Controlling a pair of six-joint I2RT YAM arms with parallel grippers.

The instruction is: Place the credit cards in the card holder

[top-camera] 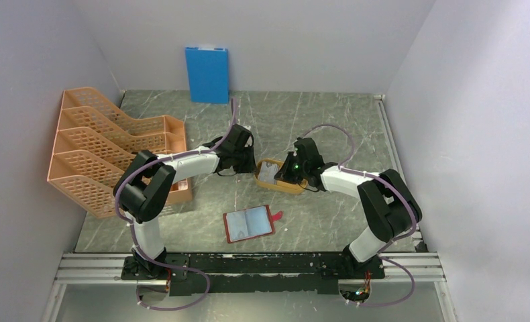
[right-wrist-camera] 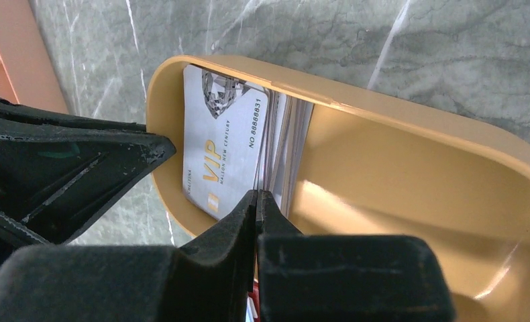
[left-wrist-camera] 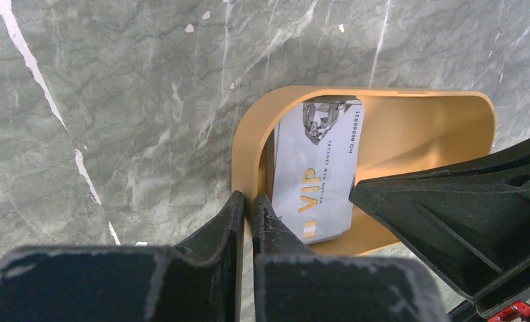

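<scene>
White VIP cards stand in a stack in the tan box. The front card (left-wrist-camera: 316, 176) leans, showing its face in both wrist views, with several card edges beside it (right-wrist-camera: 284, 141). My left gripper is shut on the near end wall of the box (left-wrist-camera: 247, 157). Inside the box, my right gripper has its fingers closed together, tips against the lower card edges; no card clearly shows between them. The open card holder (top-camera: 249, 223), with a red-brown border and clear pockets, lies flat on the table in front of the box.
A red tab (top-camera: 277, 216) sticks out at the holder's right side. To the left stands an orange tiered rack (top-camera: 88, 157), and a blue folder (top-camera: 207, 74) is at the back. The table's right part is bare.
</scene>
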